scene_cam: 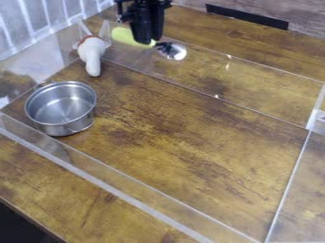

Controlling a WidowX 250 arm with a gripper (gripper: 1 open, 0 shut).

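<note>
My black gripper (146,28) is at the top centre of the camera view, shut on a ladle or spoon (135,38) with a yellow-green handle and a shiny metal head pointing right. A white, mushroom-like object (93,61) with some red at its top lies to the left, below the gripper. A steel pot (61,108) stands at the lower left, empty. The fingertips themselves are hard to make out.
Clear low walls (309,152) run across and around the wooden table (191,152). A white railing stands at the top left, and a dark strip lies along the back right. The middle of the table is bare.
</note>
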